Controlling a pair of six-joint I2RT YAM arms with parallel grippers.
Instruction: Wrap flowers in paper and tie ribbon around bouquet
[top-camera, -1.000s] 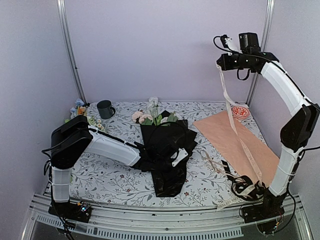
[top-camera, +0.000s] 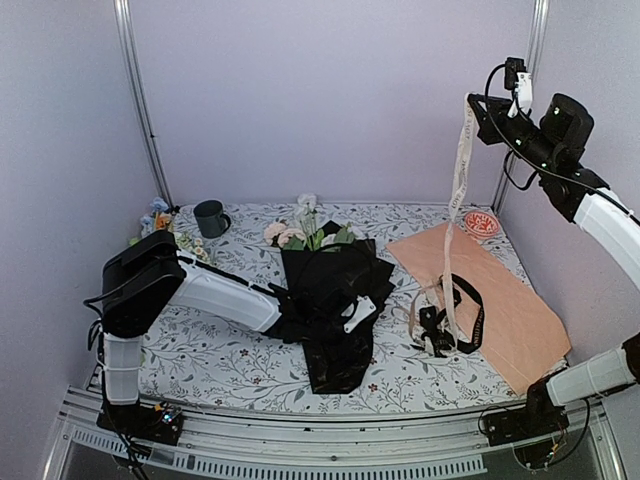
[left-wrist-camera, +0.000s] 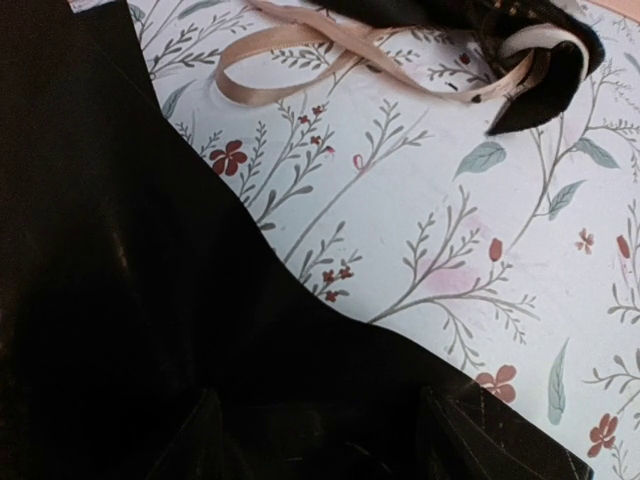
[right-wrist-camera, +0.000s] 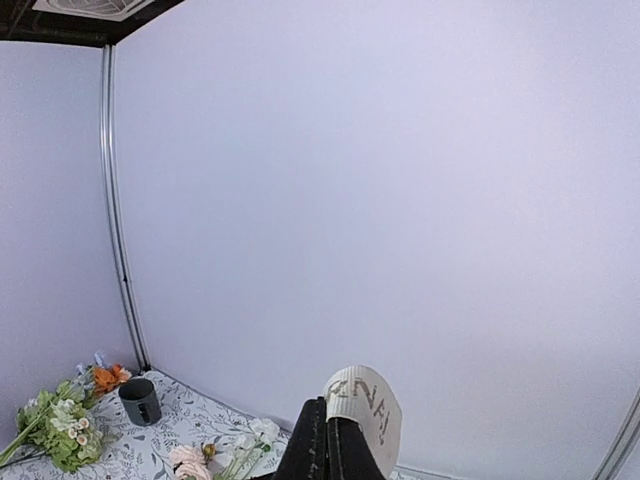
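The bouquet lies on the table with pale flowers (top-camera: 290, 236) at its back end and a black wrap (top-camera: 338, 368) around its stems. Over the wrap, my left gripper is open, its dark fingers (left-wrist-camera: 190, 445) spread apart low against the black sheet. High at the right, my right gripper is shut on a white printed ribbon (right-wrist-camera: 375, 410). From there the ribbon (top-camera: 460, 170) hangs down to a tangled black-and-cream ribbon heap (top-camera: 437, 330) on the table. Whether any stems lie between the left fingers is hidden.
On the right lies a peach paper sheet (top-camera: 500, 310), with a red round item (top-camera: 481, 223) near its far corner. A dark mug (top-camera: 211, 219) and more flowers (top-camera: 158, 222) stand at the back left. Clear patterned cloth (top-camera: 420, 385) shows right of the wrap.
My right gripper moved a little to the right, still up high. The ribbon heap moved left from the front right. The left arm stayed still.
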